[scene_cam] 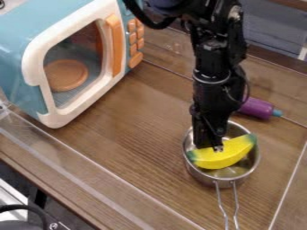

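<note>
A yellow toy banana [225, 154] with green ends rests in a small metal pot [206, 172], whose wire handle points toward the front. My black gripper [214, 144] reaches down into the pot from above, its tips at the banana's upper side. Its fingers look close together; whether anything is between them is hidden.
A blue-and-white toy microwave [42, 49] with an orange disc inside stands at the back left. A purple object [257, 108] lies behind the pot to the right. The wooden counter [114, 153] is clear left of the pot.
</note>
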